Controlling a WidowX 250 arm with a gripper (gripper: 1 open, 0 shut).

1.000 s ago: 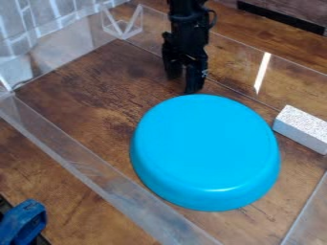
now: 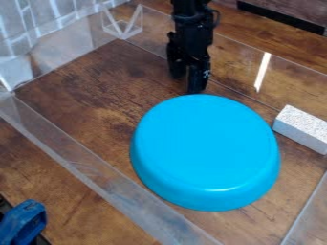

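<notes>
My black gripper [image 2: 189, 69] reaches down from the top centre to the wooden floor of a clear-walled enclosure, just behind a large cyan upturned round dish or lid [image 2: 205, 151]. Its fingers are dark and partly blurred together; I cannot tell whether they are open or shut, or whether anything is between them.
A white speckled block [image 2: 301, 127] lies at the right by the clear wall. The wooden floor [image 2: 90, 96] to the left is bare. A blue object [image 2: 18, 222] sits outside at the lower left.
</notes>
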